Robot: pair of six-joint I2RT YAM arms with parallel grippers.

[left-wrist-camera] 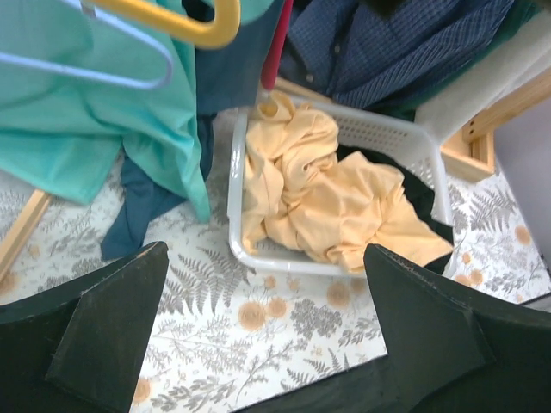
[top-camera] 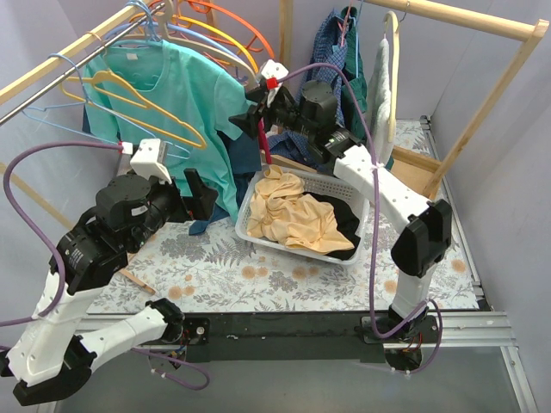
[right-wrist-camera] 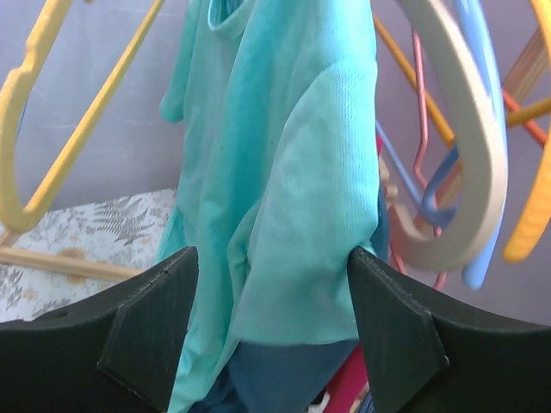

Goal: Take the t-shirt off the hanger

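Note:
A turquoise t-shirt point(top-camera: 164, 77) hangs from the rail at the upper left. My right gripper point(top-camera: 248, 107) has reached the shirt's right side. In the right wrist view the sleeve point(right-wrist-camera: 297, 206) hangs in the gap between open fingers, its edge close to the right finger; whether it touches is unclear. A pale hanger point(right-wrist-camera: 469, 129) passes just to the right of the sleeve. My left gripper point(top-camera: 200, 198) stands open in front of the shirt's lower part. Its fingers point(left-wrist-camera: 112, 335) have nothing between them, and the shirt point(left-wrist-camera: 155, 120) appears beyond them.
A white basket point(top-camera: 245, 225) with peach cloth point(top-camera: 293, 211) and dark cloth stands on the floral surface. Yellow hangers point(top-camera: 138, 103) hang before the shirt. Blue checked clothing point(top-camera: 323, 52) and a wooden rack post point(top-camera: 286, 52) are behind the right arm.

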